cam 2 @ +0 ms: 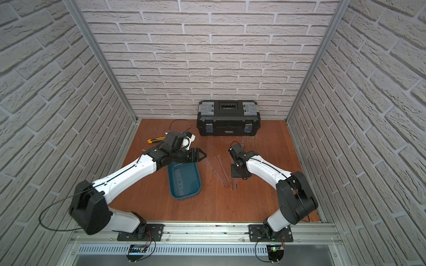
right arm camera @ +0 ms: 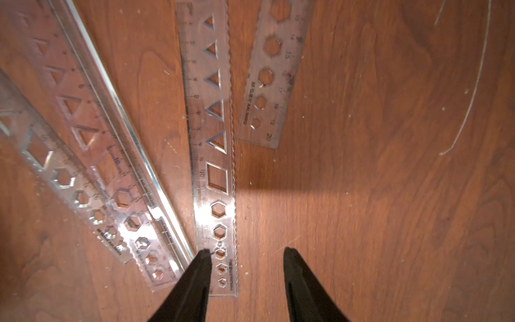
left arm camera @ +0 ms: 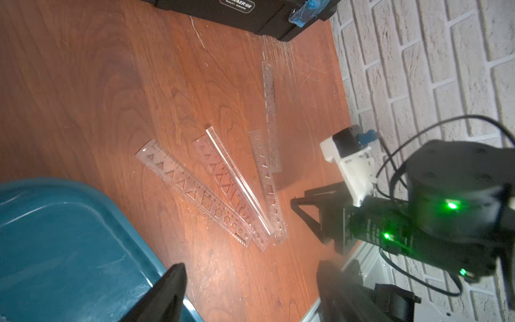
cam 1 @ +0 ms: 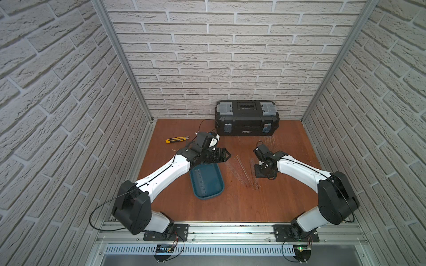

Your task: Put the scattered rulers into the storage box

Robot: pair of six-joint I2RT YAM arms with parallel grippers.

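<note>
Several clear rulers lie fanned out on the brown table. In the left wrist view they are a left clear ruler (left arm camera: 182, 179), a pinkish ruler (left arm camera: 213, 166), a narrow rod-like ruler (left arm camera: 238, 177), another clear ruler (left arm camera: 264, 179) and a farther one (left arm camera: 269, 102). The blue storage box (cam 1: 208, 196) stands left of them, with a clear ruler (cam 1: 201, 182) inside. My left gripper is open above the table by the box's right side, empty. My right gripper hangs open and empty over the rulers' near ends, one finger (right arm camera: 201, 268) overlapping a clear ruler (right arm camera: 214, 177) in view.
A black toolbox (cam 1: 246, 119) stands at the back. A yellow cutter (cam 1: 176, 139) lies at the back left. Bare table (cam 1: 284, 195) stretches to the front right. The right arm (left arm camera: 429, 204) stands close beyond the rulers in the left wrist view.
</note>
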